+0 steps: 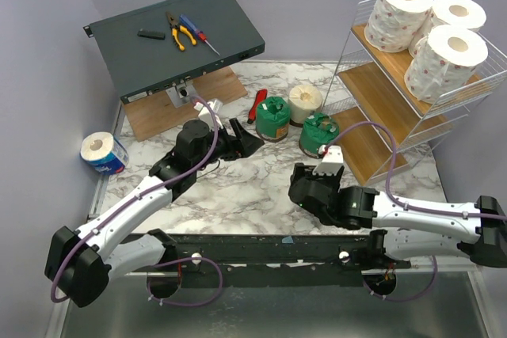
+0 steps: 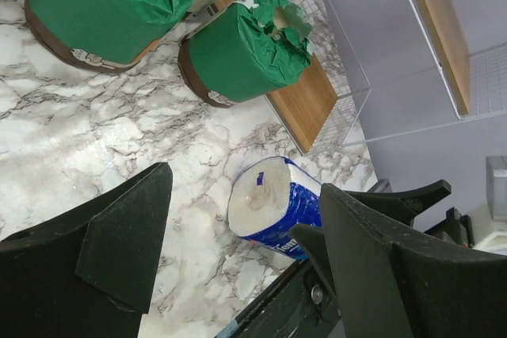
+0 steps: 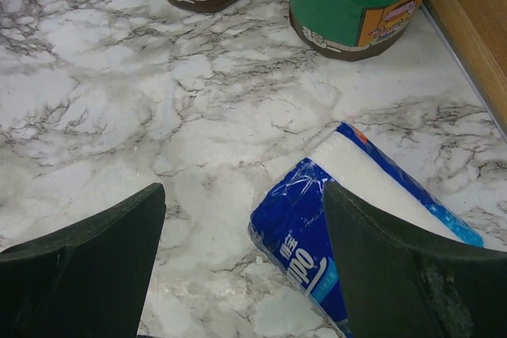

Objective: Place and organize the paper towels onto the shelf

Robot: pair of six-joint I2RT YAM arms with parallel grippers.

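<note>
A blue-wrapped paper towel roll (image 2: pixel 297 215) lies on its side on the marble table, its white end facing left in the left wrist view. In the right wrist view the same roll (image 3: pixel 297 223) is partly behind the right finger; from the top, the right arm hides it. My right gripper (image 1: pixel 314 172) hangs above the table, open and empty. Open as well, my left gripper (image 1: pixel 247 138) is near the green-wrapped rolls (image 1: pixel 273 119), nothing between its fingers. The wire shelf (image 1: pixel 380 89) with wooden boards stands at right, several white rolls (image 1: pixel 457 47) on its top board.
A cream-wrapped roll (image 1: pixel 304 103) stands behind the front green roll (image 1: pixel 318 134). Another blue-wrapped roll (image 1: pixel 104 153) stands at the far left. A dark raised panel (image 1: pixel 170 61) with tools is at back left. The table's front-left part (image 1: pixel 214 203) is clear.
</note>
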